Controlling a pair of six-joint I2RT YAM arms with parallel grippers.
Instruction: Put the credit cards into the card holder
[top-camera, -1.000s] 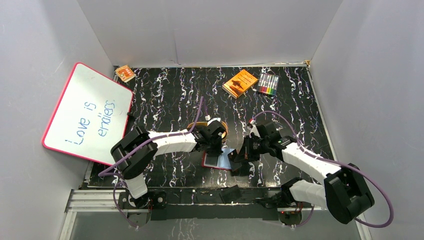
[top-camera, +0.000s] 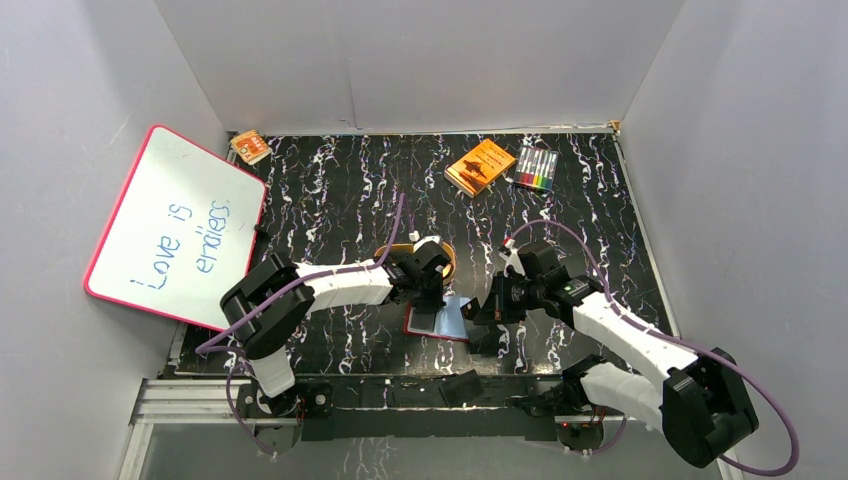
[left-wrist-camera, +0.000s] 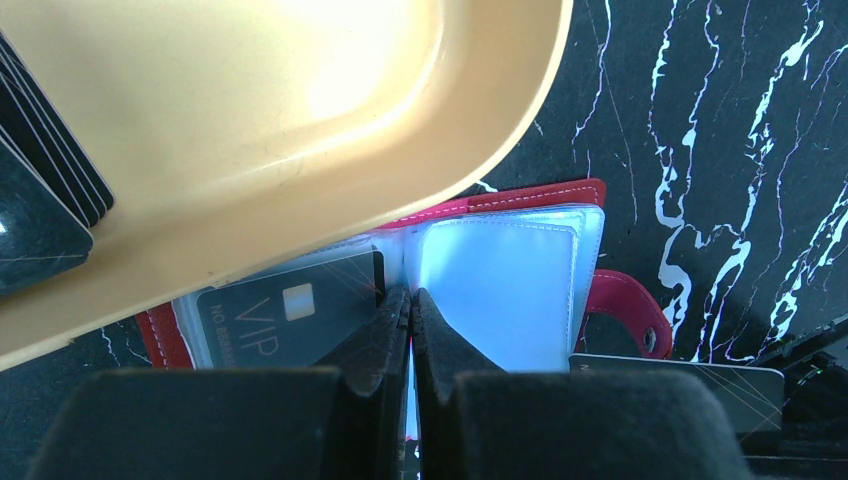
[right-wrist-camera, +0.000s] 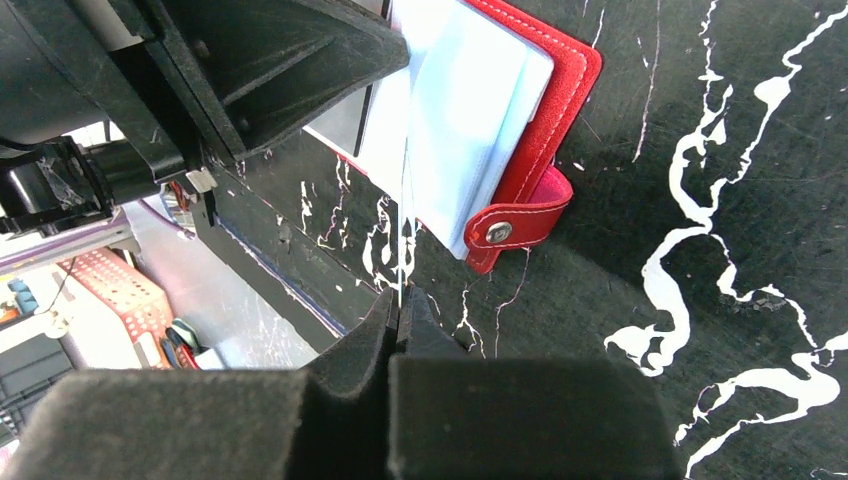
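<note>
The red card holder lies spread open on the table, its clear sleeves showing. A dark VIP card sits in its left side. My left gripper is shut, its tips at the inner edge of the right-hand sleeve; whether they pinch the plastic is unclear. Right of the holder, my right gripper is shut on a dark card. That card appears almost edge-on in the right wrist view, in front of the sleeves, apparently outside them.
A yellow tray with several dark cards stands right behind the holder, partly under the left arm. A strap with a snap sticks out from the holder. An orange book and a marker set lie at the back.
My right gripper has drawn slightly rightward, away from the holder, with its card. The left arm and the holder look unmoved.
</note>
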